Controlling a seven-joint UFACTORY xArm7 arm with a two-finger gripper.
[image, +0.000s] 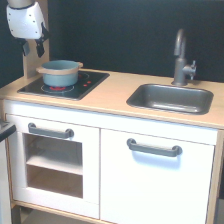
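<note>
At the top left, my gripper (33, 50) hangs in the air, up and to the left of the pot. Its two dark fingers stand apart, and nothing shows between them. A blue-grey pot (61, 76) sits upright on the black stovetop (42, 87), towards its back. The gripper and the pot do not touch. What is inside the pot cannot be made out.
A metal sink (170, 97) with a grey faucet (180, 58) takes up the counter's right side. Bare wooden counter (112, 92) lies between stove and sink. Below are a windowed oven door (55, 133) and a white cabinet door (150, 185), both with dark handles.
</note>
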